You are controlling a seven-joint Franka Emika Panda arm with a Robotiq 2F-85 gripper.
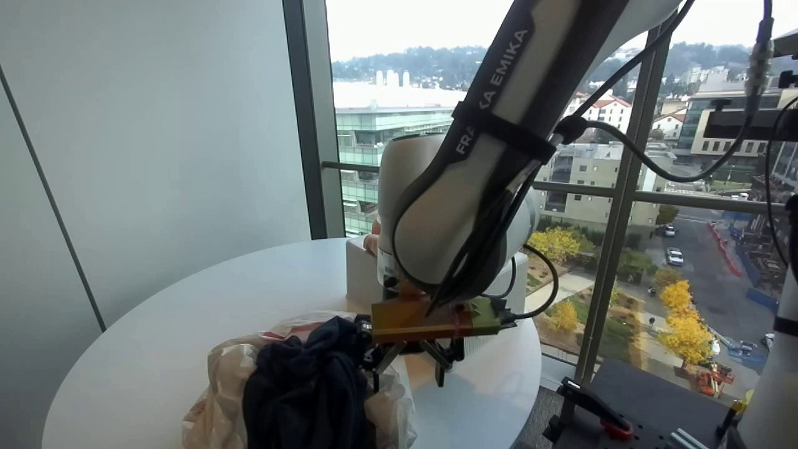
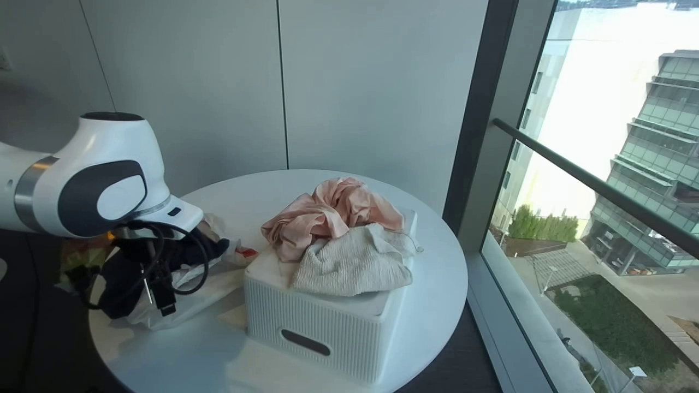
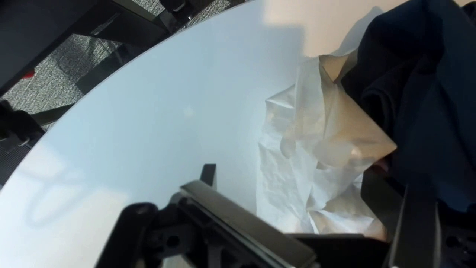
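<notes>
A dark navy cloth (image 1: 307, 381) lies bunched on a pale plastic bag (image 1: 228, 374) near the front of the round table. My gripper (image 1: 408, 378) is open at the cloth's right side, one finger close against the cloth and bag, the other over bare table. In the wrist view the bag's crumpled edge (image 3: 308, 147) shows between the spread fingers, and the navy cloth (image 3: 428, 89) fills the right side, partly behind the right finger (image 3: 415, 223). Whether that finger touches the cloth, I cannot tell. The left finger (image 3: 250, 223) stands clear of the bag.
A white ribbed box (image 2: 314, 321) stands on the table (image 2: 439, 314), with a pink cloth (image 2: 334, 213) and a light grey cloth (image 2: 357, 262) on top. A window rail (image 2: 609, 190) runs beside the table. Bare tabletop lies left of the bag in the first exterior view.
</notes>
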